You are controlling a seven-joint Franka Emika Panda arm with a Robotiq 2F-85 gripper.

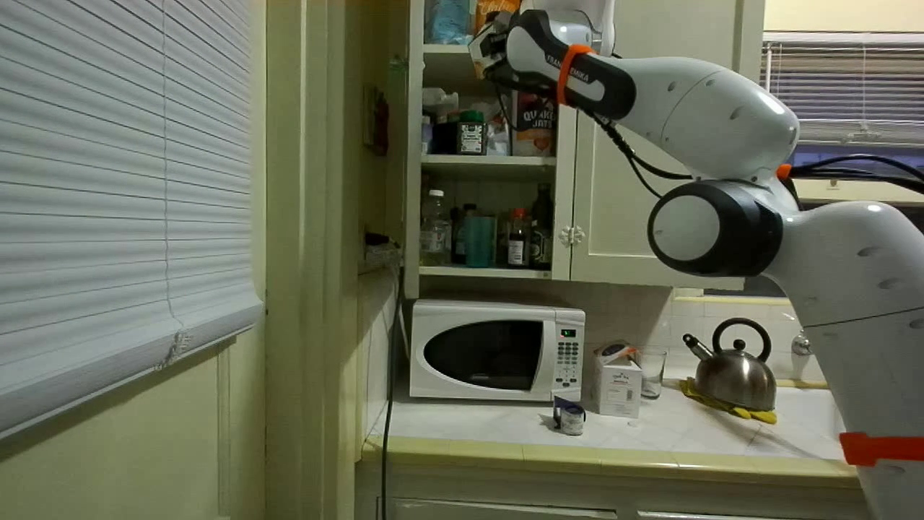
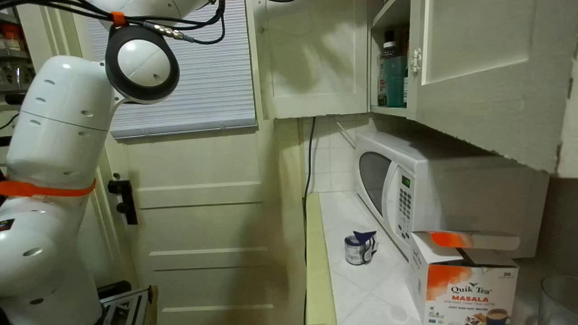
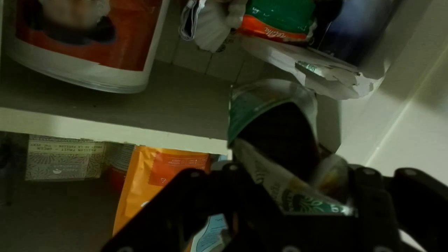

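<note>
In the wrist view my gripper is shut on a green-and-white packet [image 3: 271, 182], whose open, dark mouth faces the shelves. The packet's contents cannot be made out. In exterior view 1 the gripper [image 1: 495, 53] is high up in front of the open cupboard, level with the edge of the upper shelf [image 1: 446, 49], and a pale part of the packet [image 1: 478, 59] shows at its left. Exterior view 2 does not show the gripper.
A red-labelled canister [image 3: 121, 46], crumpled white packaging [image 3: 319, 69] and an orange pouch [image 3: 145, 178] crowd the shelves. The cupboard side wall [image 3: 403, 100] is close by the packet. Below stand a microwave [image 1: 485, 351], a tea box [image 1: 619, 387], a small mug [image 1: 571, 421] and a kettle [image 1: 736, 378].
</note>
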